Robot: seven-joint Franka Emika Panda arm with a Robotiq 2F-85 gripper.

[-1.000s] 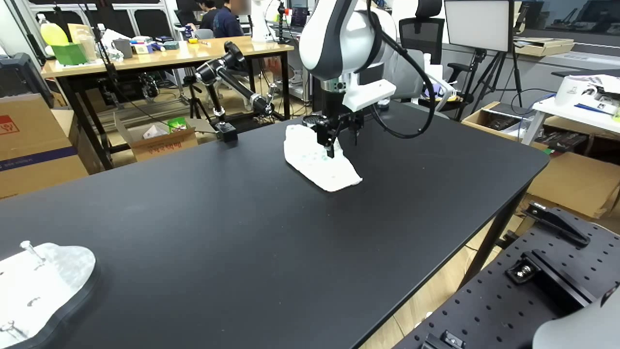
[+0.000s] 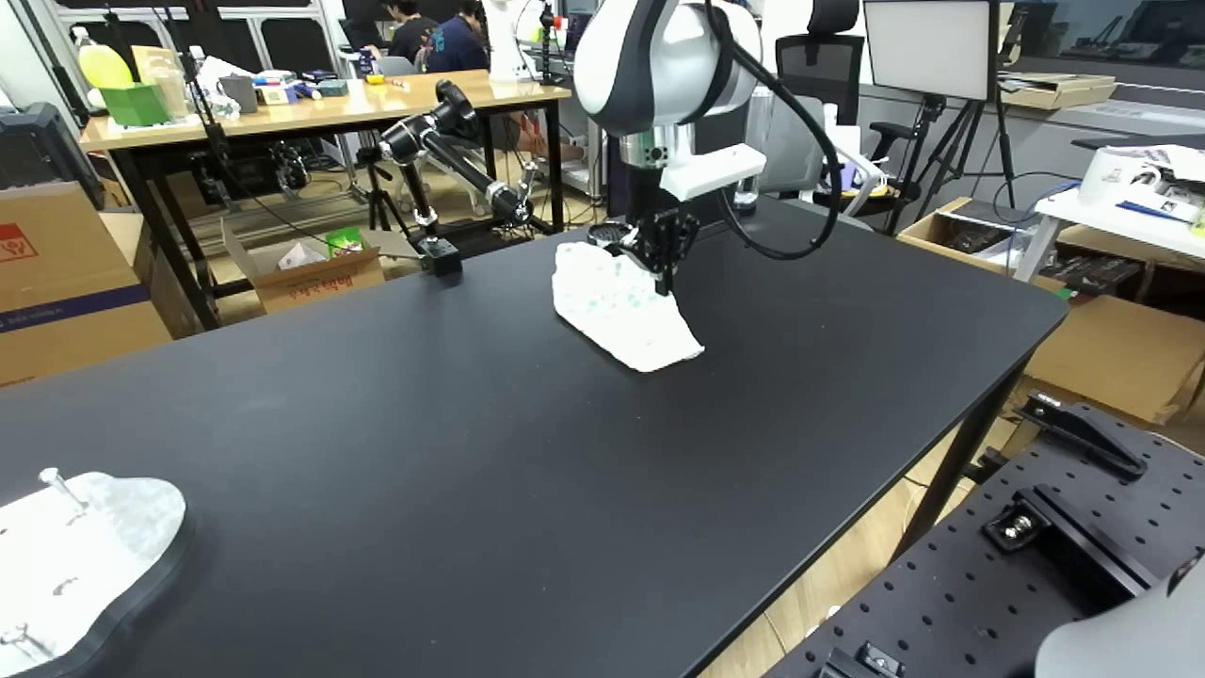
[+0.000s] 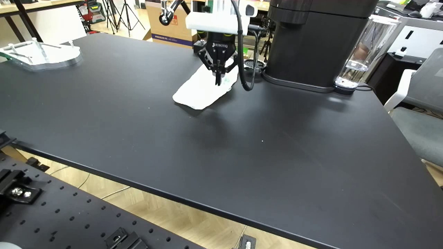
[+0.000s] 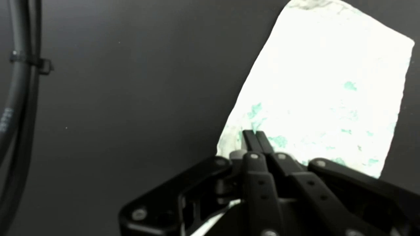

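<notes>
A white cloth with green-blue stains (image 4: pixel 326 70) lies on the black table; from outside it shows as a pale flat patch (image 2: pixel 616 316) below the arm. Over one of its edges stands my gripper, fingers together and pointing down. In the second exterior view the gripper (image 3: pixel 218 83) is over the cloth (image 3: pixel 201 91). The fingertips overlap the stained edge in the wrist view, and whether a thin fold is pinched between them cannot be made out. Part of the cloth is hidden behind the gripper.
A black coffee-machine-like box (image 3: pixel 319 45) and a clear cylinder (image 3: pixel 357 62) stand close by the arm. At the table's other end is a white-topped board with pegs (image 2: pixel 102 542). The wide middle of the black table (image 2: pixel 429 452) is bare.
One second ago the fingers were spread apart over the cloth; now they are closed together. The gripper and wrist have shifted slightly. The cloth looks unmoved.
</notes>
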